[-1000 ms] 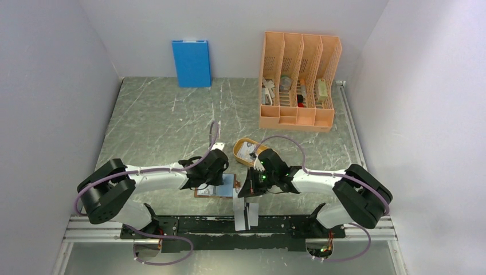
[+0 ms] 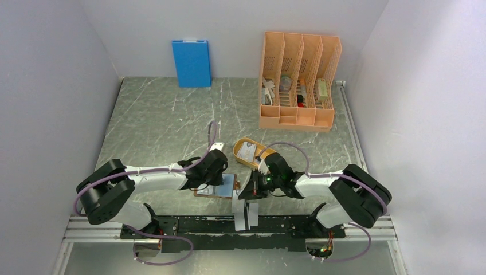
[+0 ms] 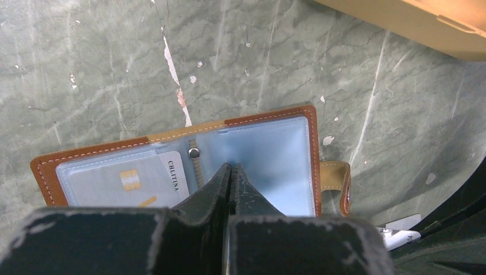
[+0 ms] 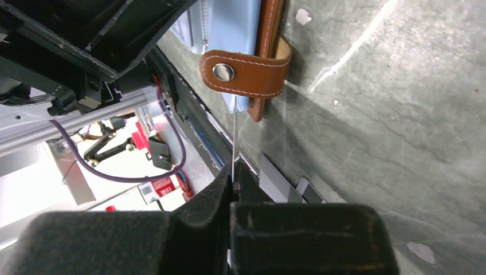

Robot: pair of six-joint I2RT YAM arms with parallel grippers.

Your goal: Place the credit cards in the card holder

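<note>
The brown leather card holder lies open near the front edge, with clear blue sleeves; the left sleeve holds a card marked CHITINA. My left gripper is shut with its tips down on the middle of the sleeves, apparently pinching plastic; what exactly is hidden. My right gripper is shut on a thin card, seen edge-on, pointing toward the holder's sleeve beside the snap strap. More flat cards lie on the table below it.
A tan oval tray with cards stands just behind the grippers. A peach organizer with small items is at the back right, a blue board at the back. The table's back left is clear.
My right arm has shifted slightly rightward in the top view, its cable moving with it. My left arm is nearly unchanged.
</note>
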